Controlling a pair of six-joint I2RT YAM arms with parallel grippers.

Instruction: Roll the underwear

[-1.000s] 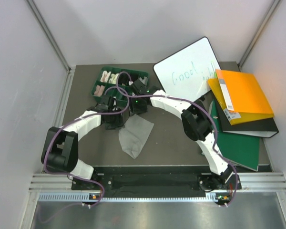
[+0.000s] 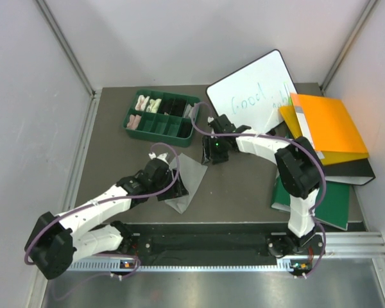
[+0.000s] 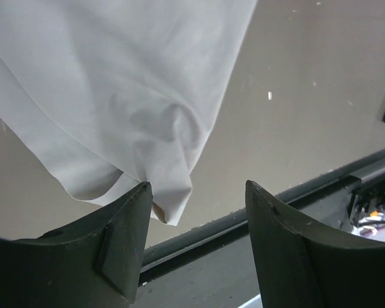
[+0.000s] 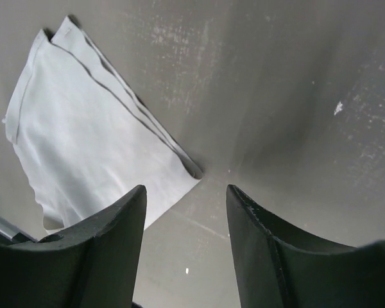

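The underwear (image 2: 191, 179) is a pale grey cloth lying spread on the dark table, with folded edges and a crumpled near corner. My left gripper (image 2: 174, 191) is over its near part; in the left wrist view the open fingers (image 3: 115, 256) sit just short of that crumpled corner, nothing between them. My right gripper (image 2: 215, 154) hangs by the cloth's far right corner; in the right wrist view its open fingers (image 4: 263, 250) frame a spot just beside that corner, with nothing between them.
A green divided box (image 2: 147, 131) with rolled items stands at the back. A whiteboard (image 2: 244, 90) lies at back right, beside stacked binders (image 2: 330, 128). The table right of the cloth is clear; its front edge is close to the cloth's near corner.
My left gripper has moved from the cloth's far left toward the near corner. My right gripper has moved rightward to the far right corner. The cloth looks unchanged.
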